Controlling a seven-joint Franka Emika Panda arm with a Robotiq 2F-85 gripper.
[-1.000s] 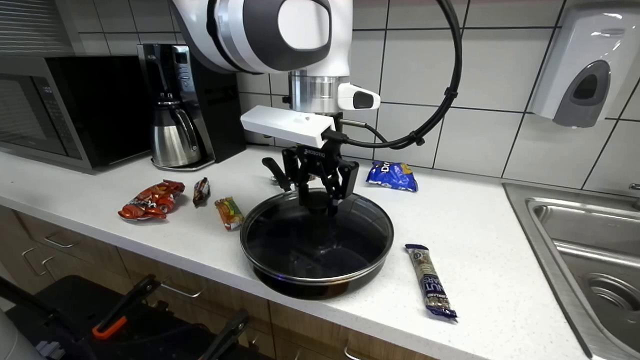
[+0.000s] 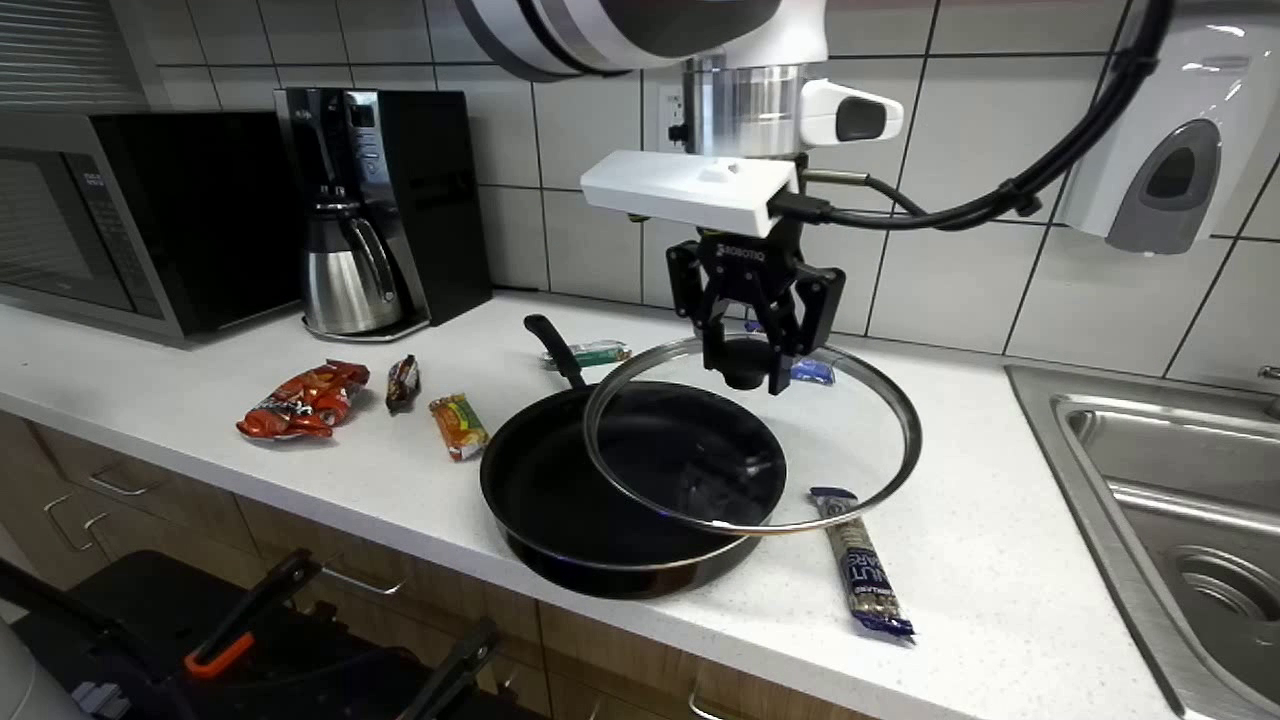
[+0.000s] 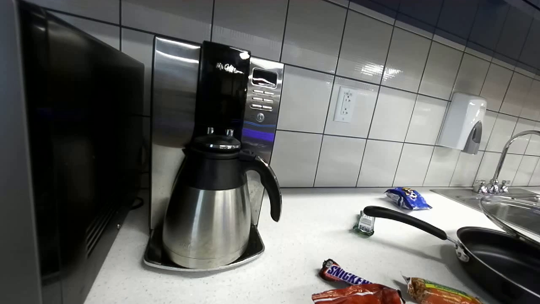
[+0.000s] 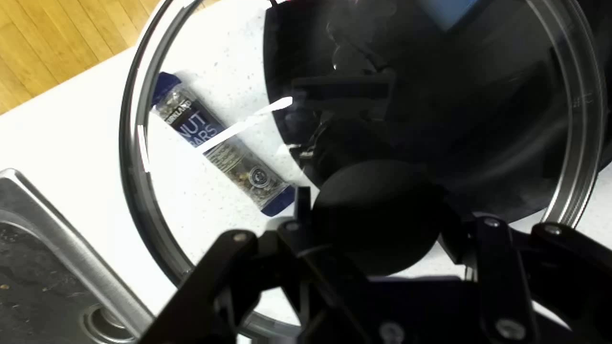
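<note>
My gripper (image 2: 749, 370) is shut on the black knob (image 4: 376, 218) of a round glass lid (image 2: 908, 438) with a metal rim. The lid hangs in the air, to the right of and above a black frying pan (image 2: 540, 480), still overlapping the pan's right part in exterior view 1. The pan stands on the counter with its black handle (image 2: 554, 348) towards the back wall; its left part is uncovered. In exterior view 2 only part of the pan (image 3: 486, 253) and a piece of the lid's rim show at the right edge.
A nut bar (image 2: 861, 564) lies right of the pan, before the sink (image 2: 1152, 504). Behind the lid is a blue chip bag (image 3: 409, 198). A red bag (image 2: 306, 400), a Snickers (image 3: 344, 272), an orange-green packet (image 2: 458, 426) and a green packet (image 2: 600, 353) lie left and behind.
A second ago the lid sat on the pan with my gripper at its knob. Now the gripper has lifted it and carried it to the right, baring part of the pan.
</note>
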